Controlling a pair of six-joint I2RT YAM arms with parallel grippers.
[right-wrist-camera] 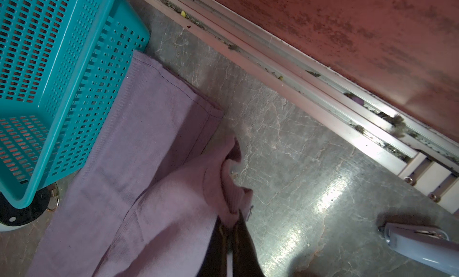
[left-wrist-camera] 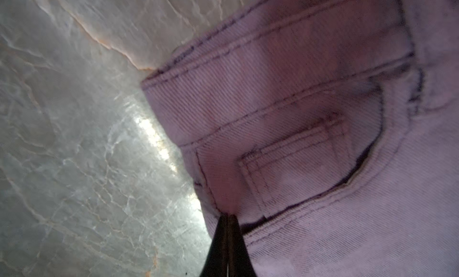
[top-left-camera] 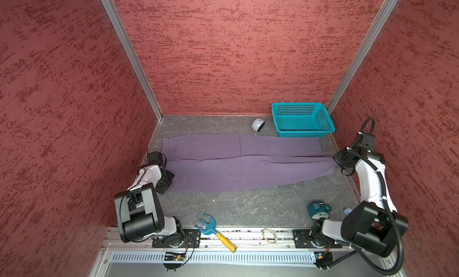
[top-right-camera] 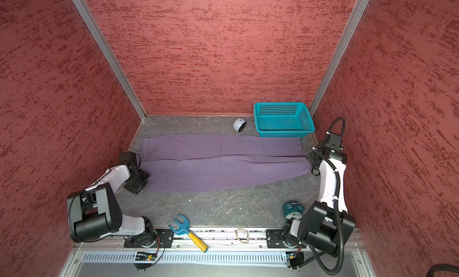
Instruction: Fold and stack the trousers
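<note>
Purple trousers [top-left-camera: 243, 174] lie stretched across the table, waist at left and leg ends at right, a crease running lengthwise between the two legs. In the right wrist view, my right gripper is shut on the near leg's hem, which is bunched and raised off the table; the other leg end [right-wrist-camera: 167, 100] lies flat beside it. At the waist end my left gripper is shut, its tips over the trousers' edge by the front pocket [left-wrist-camera: 296, 167]. Whether cloth is pinched between them cannot be made out.
A teal basket [top-left-camera: 306, 133] stands at the back right, close to the far leg, with a white rounded device [top-left-camera: 258, 125] beside it. A dark teal pot-like object [top-left-camera: 319, 210] and a blue-yellow fork [top-left-camera: 215, 231] sit at the front. Bare table [top-left-camera: 239, 207] lies in front of the trousers.
</note>
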